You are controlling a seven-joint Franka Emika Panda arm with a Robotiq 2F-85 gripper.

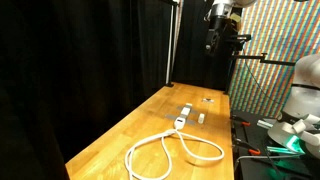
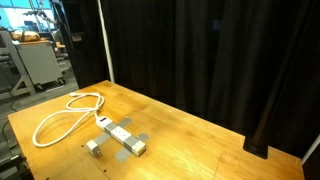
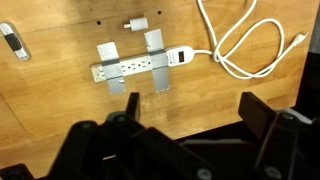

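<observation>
A white power strip (image 3: 142, 63) lies on the wooden table (image 3: 60, 100), held down by two strips of grey tape (image 3: 111, 67). Its white cable (image 3: 237, 50) loops away to the right in the wrist view. Beside the strip rests a small white block-shaped piece (image 3: 137, 23), also seen in exterior view 2 as a pale block (image 2: 93, 147). High above the tabletop, my gripper points down with its dark fingers (image 3: 133, 106) spread wide. Nothing shows between them, and they touch nothing.
A small grey and white device (image 3: 14, 41) lies at the left in the wrist view. Black curtains (image 2: 200, 60) stand along one side of the table. Much of the tabletop (image 2: 195, 140) is bare.
</observation>
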